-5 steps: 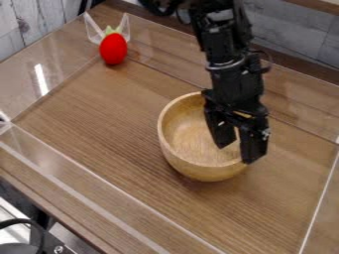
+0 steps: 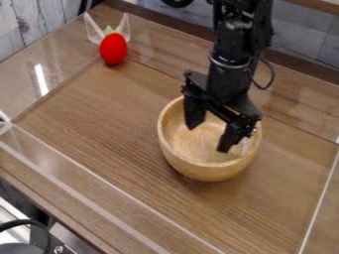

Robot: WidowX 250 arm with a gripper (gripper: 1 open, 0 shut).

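Observation:
The black robot arm reaches down from the top of the view, its gripper [image 2: 219, 119] low over and partly inside the tan oval bowl [image 2: 201, 164]. Dark fingers spread over the bowl's back half and right side; whether they are open or shut, or hold anything, is unclear. The bowl's front interior shows bare. A small pale patch at the bowl's right is too unclear to identify.
A red object [image 2: 113, 50] with a pale item behind it stands at the back left. The wooden tabletop [image 2: 79, 149] is clear at left and front. A dark cable curves at the lower left corner.
The arm's lower part has changed pose, now more spread over the bowl's back and right. The bowl and red object appear in the same places.

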